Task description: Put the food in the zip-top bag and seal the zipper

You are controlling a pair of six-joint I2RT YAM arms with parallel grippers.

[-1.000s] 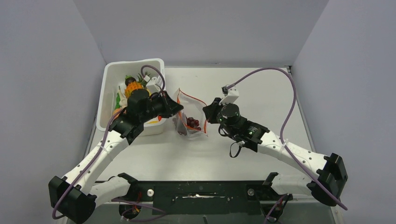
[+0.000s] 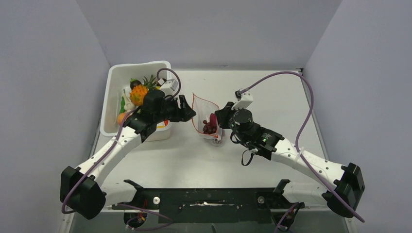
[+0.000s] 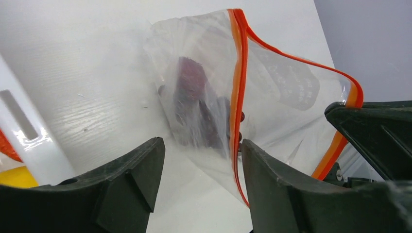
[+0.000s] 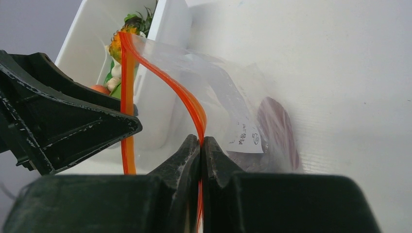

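The clear zip bag (image 2: pixel 205 108) with orange rims stands open between my grippers, with dark red round food and a longer reddish piece (image 2: pixel 213 121) inside. My right gripper (image 2: pixel 221 115) is shut on the bag's rim; the right wrist view shows the orange edge (image 4: pixel 193 109) running down between its fingertips. My left gripper (image 2: pixel 188 107) is part open at the opposite rim; in the left wrist view the orange zipper edge (image 3: pixel 238 77) passes by its fingertips, which stand apart.
A white bin (image 2: pixel 111 97) at the back left holds pineapple and other assorted food. The table right of the bag and in front of it is clear, bounded by grey walls.
My left gripper has opened and moved slightly right. The bag and my right gripper shifted slightly right.
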